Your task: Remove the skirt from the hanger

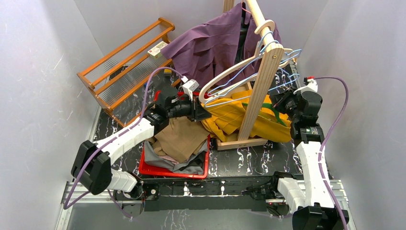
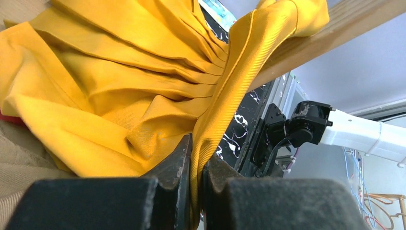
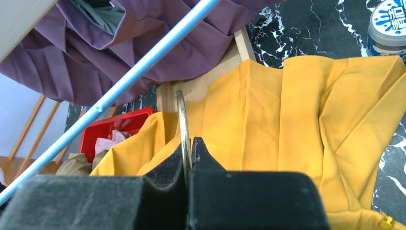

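The yellow skirt (image 1: 222, 120) lies draped low around the rack's front post (image 1: 258, 96). My left gripper (image 1: 202, 112) is shut on a folded band of it, seen rising between the fingers in the left wrist view. My right gripper (image 1: 280, 105) is at the rack's right, shut on a thin metal rod (image 3: 183, 129) that stands above the skirt, apparently part of a hanger; a little green shows beneath it. Whether the skirt is still attached to that hanger is hidden.
Empty blue and wooden hangers (image 1: 234, 76) and purple clothing (image 1: 201, 43) hang on the rack. A red basket (image 1: 172, 174) of folded clothes is front centre, a wooden shelf (image 1: 124, 43) back left. A jar (image 3: 387, 28) stands on the black table.
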